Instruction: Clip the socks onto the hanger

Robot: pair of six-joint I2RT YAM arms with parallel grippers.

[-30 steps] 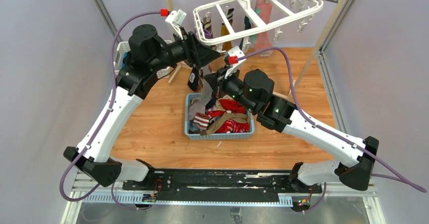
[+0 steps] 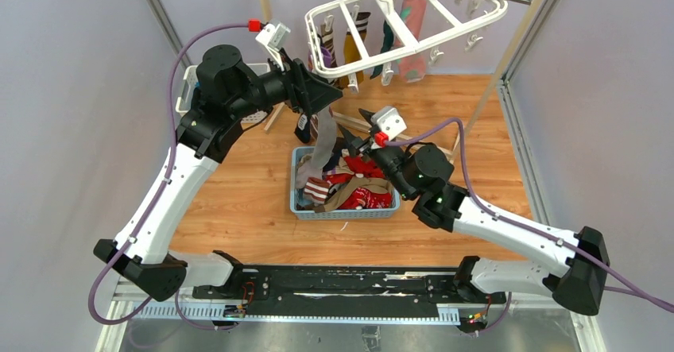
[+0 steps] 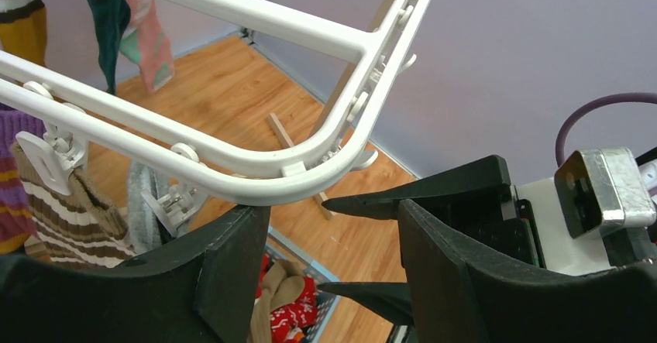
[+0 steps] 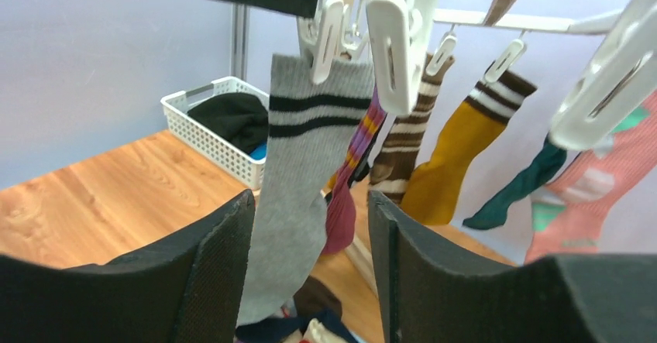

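A grey sock (image 4: pixel 306 149) with two black stripes hangs from a clip (image 4: pixel 328 39) of the white hanger (image 2: pixel 405 48). Its lower end reaches down toward the sock basket in the top view. Beside the hanger's near left corner is my left gripper (image 2: pixel 326 96), its fingers apart in the left wrist view and nothing visible between them. My right gripper (image 2: pixel 352 123) stands open to the right of the grey sock, lower than the hanger. In the right wrist view its fingertips (image 4: pixel 246 207) are spread, with the sock beyond them.
More socks hang behind: a brown striped one (image 4: pixel 409 126), a mustard one (image 4: pixel 457 165) and a pink one (image 4: pixel 593 196). A blue basket (image 2: pixel 342 214) of loose socks sits below. The white basket (image 4: pixel 213 138) stands at the back left. Bare floor lies in front.
My right gripper has drawn away from the grey sock, to the right, and its fingers have spread. The left gripper has shifted slightly left. The sock still hangs in place.
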